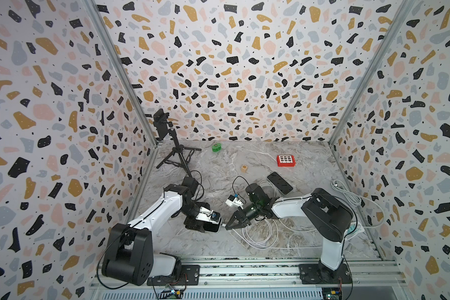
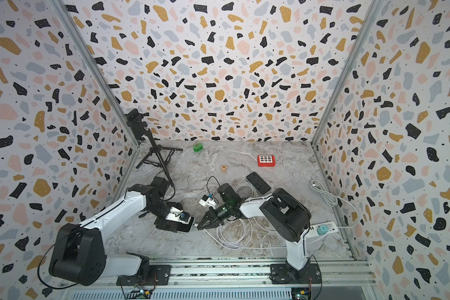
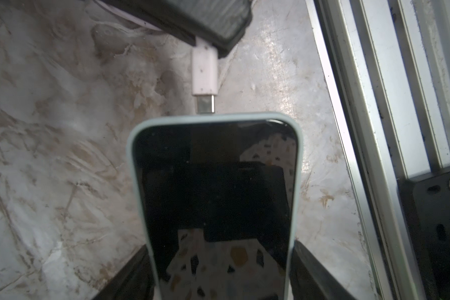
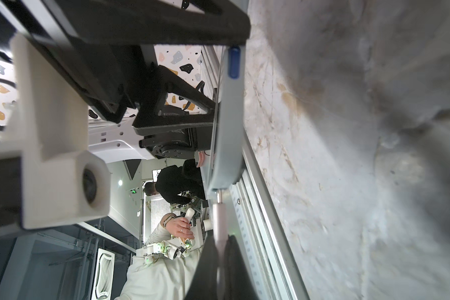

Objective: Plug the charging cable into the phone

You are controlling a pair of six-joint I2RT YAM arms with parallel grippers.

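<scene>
My left gripper is shut on a phone in a pale case, one finger pressing each long side. The phone's short edge faces my right gripper. The right fingers are shut on the charging cable's white plug. In the left wrist view, the metal tip points at the phone's edge, left of its middle, with the tip's end very close to the case. From the right wrist view, the plug lines up under the phone's edge; whether tip and port touch, I cannot tell.
White cable coils lie beneath the right arm. Behind it rests a second dark phone. A red box, a small wooden block, a green block and a black tripod stand farther back.
</scene>
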